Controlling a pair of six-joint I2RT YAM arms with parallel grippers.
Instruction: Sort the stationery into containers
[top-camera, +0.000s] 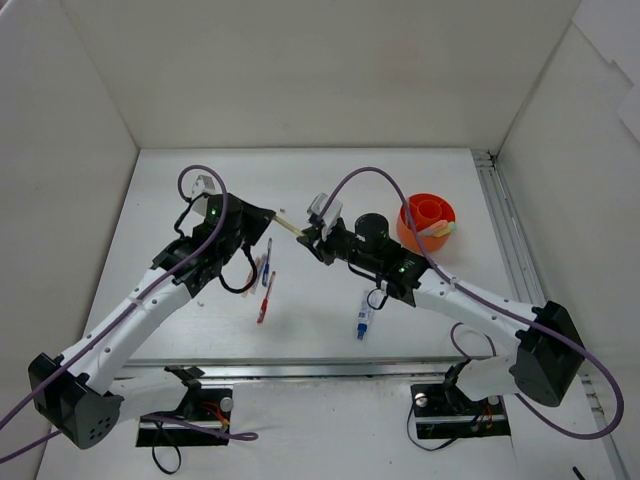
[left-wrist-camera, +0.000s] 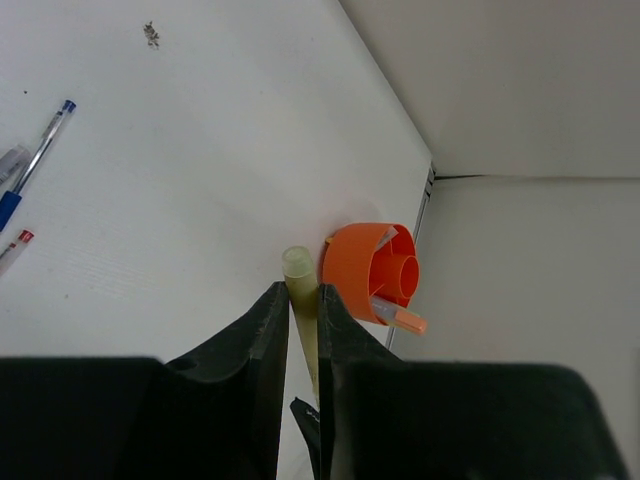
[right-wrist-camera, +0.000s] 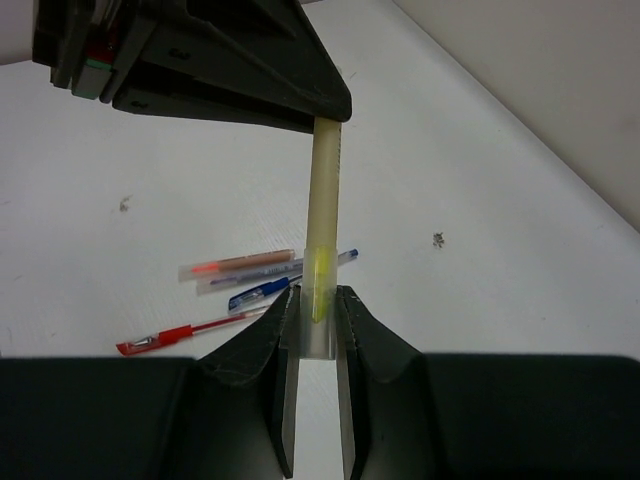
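Note:
A pale yellow highlighter (top-camera: 287, 224) (left-wrist-camera: 300, 270) (right-wrist-camera: 323, 190) hangs above the table between both grippers. My left gripper (top-camera: 268, 214) is shut on one end, and my right gripper (top-camera: 302, 236) is shut on the clear-capped end. Beneath lie a red pen (top-camera: 265, 305) (right-wrist-camera: 170, 337), blue pens (left-wrist-camera: 10, 205) (right-wrist-camera: 255, 295) and an orange highlighter (right-wrist-camera: 240, 264). An orange organizer (top-camera: 425, 205) (left-wrist-camera: 350, 265) at the right holds pale markers.
A blue-and-white tube-like item (top-camera: 362, 320) lies near the table's front edge, below my right arm. The back of the table (top-camera: 310, 175) is clear. Walls border the back and sides.

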